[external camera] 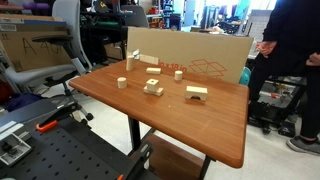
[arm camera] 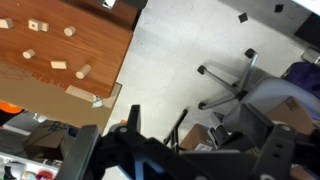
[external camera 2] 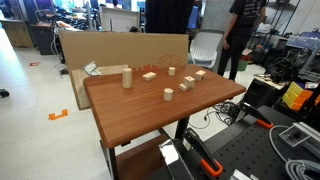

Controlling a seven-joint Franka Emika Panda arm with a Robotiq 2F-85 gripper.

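Observation:
Several pale wooden blocks stand apart on the brown table (external camera: 215,125). A tall cylinder (external camera 2: 127,77) is at one end, with a flat block (external camera: 153,70) and a small cylinder (external camera: 178,75) towards the cardboard side. Near the opposite edge sits a short cylinder (external camera: 122,82). Small blocks (external camera: 153,87) are clustered mid-table, and a notched block (external camera: 196,92) lies apart from them. Only the wrist view has my gripper; its dark fingers are wide apart, open, with floor visible between them and nothing held. The blocks lie away from it, at upper left there.
A large cardboard sheet (external camera: 190,52) stands along one table side. An office chair (arm camera: 235,85) is on the floor near the gripper's view. A person in dark clothes (external camera: 295,65) stands beyond the table. The table's near right part is bare in exterior view 1.

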